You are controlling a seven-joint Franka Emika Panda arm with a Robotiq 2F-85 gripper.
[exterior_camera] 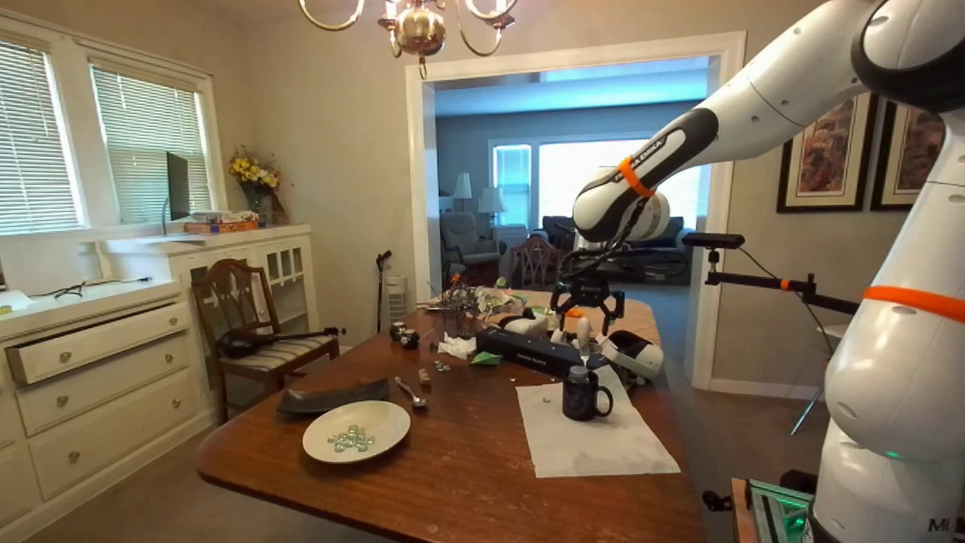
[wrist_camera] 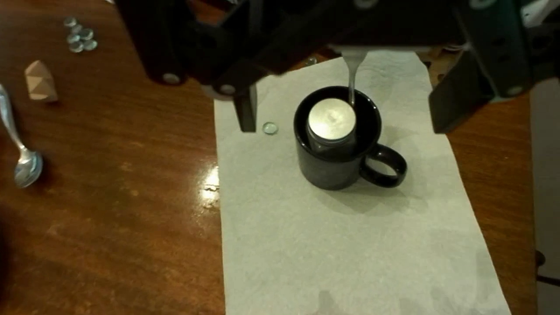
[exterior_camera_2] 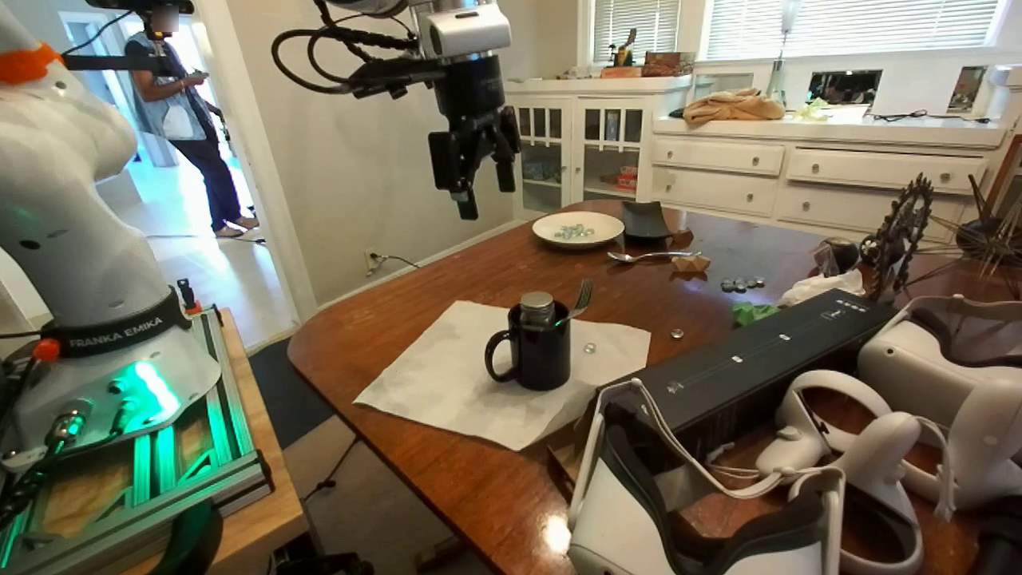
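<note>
My gripper (exterior_camera_2: 486,196) hangs open above the table, with nothing between its fingers. From the wrist view, a black mug (wrist_camera: 329,170) stands upright on a white paper sheet (wrist_camera: 294,252), its handle toward the lower right. Inside the mug are a jar with a silver lid (wrist_camera: 331,120) and a fork (wrist_camera: 352,73), whose tines show above the rim in exterior view 2. A single clear glass bead (wrist_camera: 270,128) lies on the paper beside the mug. The gripper is well above the mug and touches nothing.
A white plate (exterior_camera: 321,442) of glass beads and a dark curved tray (exterior_camera: 317,399) sit across the table. A spoon (wrist_camera: 26,162), a faceted wooden piece (wrist_camera: 40,81) and several loose beads (wrist_camera: 78,36) lie nearby. A long black box (exterior_camera_2: 747,359) and white headsets (exterior_camera_2: 613,537) crowd one side.
</note>
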